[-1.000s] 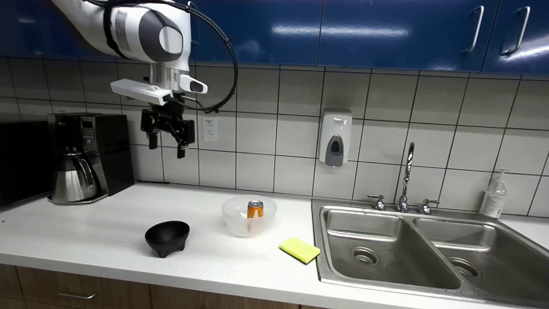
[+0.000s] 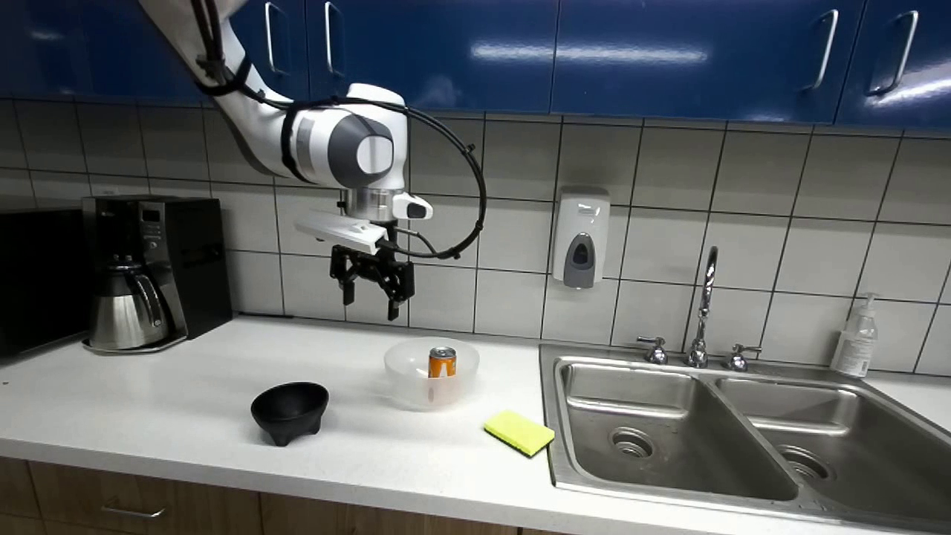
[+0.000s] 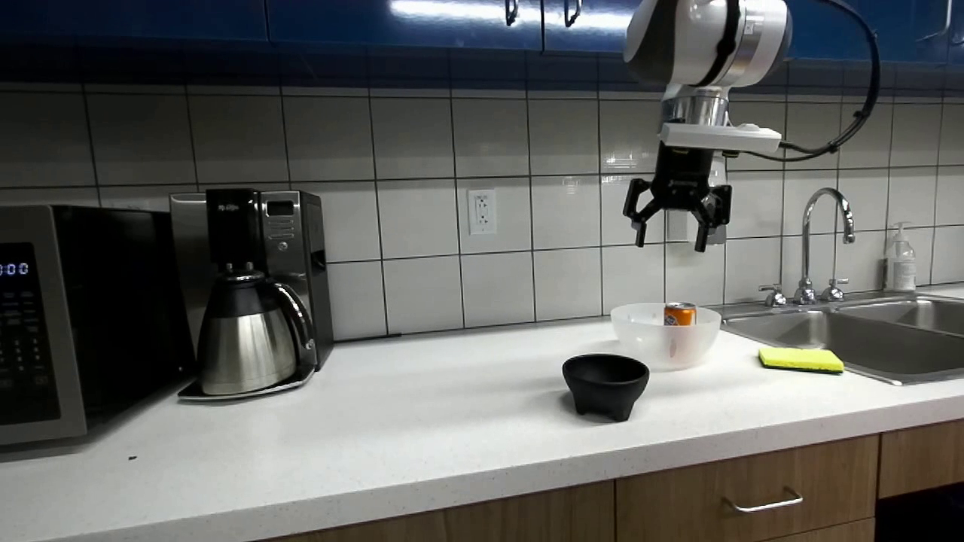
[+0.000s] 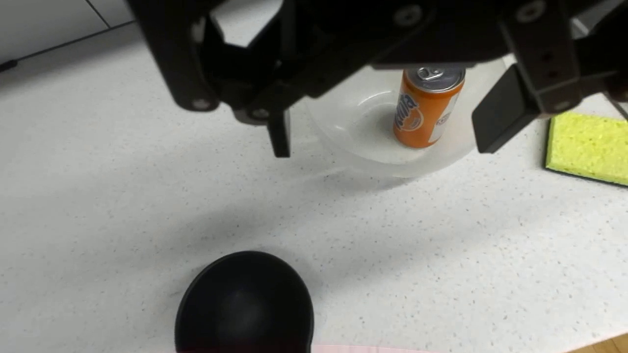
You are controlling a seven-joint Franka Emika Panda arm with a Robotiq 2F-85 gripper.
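High above the counter, my gripper (image 2: 370, 306) hangs open and pointing down, nothing between its fingers. Below it and to its right in exterior view 1 is a translucent white bowl (image 2: 410, 383). An orange soda can (image 2: 442, 364) stands upright inside that bowl. In the wrist view the can (image 4: 425, 112) shows between the two fingertips, well beneath them. A black footed bowl (image 2: 290, 410) rests empty nearer the counter's front edge. To the right of the clear bowl lies a yellow sponge (image 2: 518, 432) with a dark underside.
A metal double sink (image 2: 677, 428) with a faucet (image 2: 704, 307) takes up the right side. At the left stand a coffee maker (image 3: 262, 298) and a microwave (image 3: 45, 343). Blue cabinets (image 2: 437, 53) hang overhead. Counter between coffee maker and bowls is bare.
My arm has moved right and lower in exterior view 1, bringing the open gripper closer to the clear bowl. The bowls, can and sponge have stayed put.
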